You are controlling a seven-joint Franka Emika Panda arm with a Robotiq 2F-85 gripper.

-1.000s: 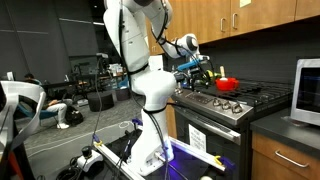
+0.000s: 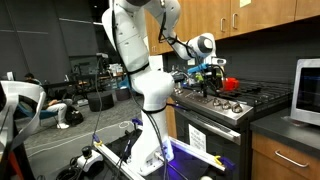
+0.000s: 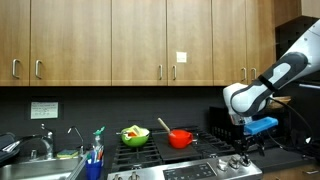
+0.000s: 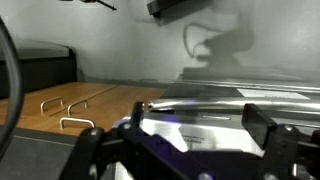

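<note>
My gripper appears along the bottom of the wrist view, its two dark fingers (image 4: 262, 122) wide apart with nothing visible between them. Below it runs the steel front of the stove (image 4: 205, 135), with a long bar handle (image 4: 230, 103) beyond. In exterior view 1 the arm's white wrist (image 2: 204, 45) hangs over the front of the stove, near the row of knobs (image 2: 225, 104). A red pot (image 2: 229, 84) stands behind it on the stovetop. The same pot (image 3: 179, 138) shows in exterior view 2, left of the arm.
A green bowl (image 3: 134, 136) with food in it sits left of the pot. Farther left are a utensil holder (image 3: 96, 155) and a sink faucet (image 3: 47, 142). Wooden cabinets (image 3: 105, 50) hang overhead. A silver appliance (image 2: 305, 92) stands on the right counter.
In exterior view 1 my wrist has swung rightward, toward the red pot, and its tilt has changed. No pot or bowl has visibly moved.
</note>
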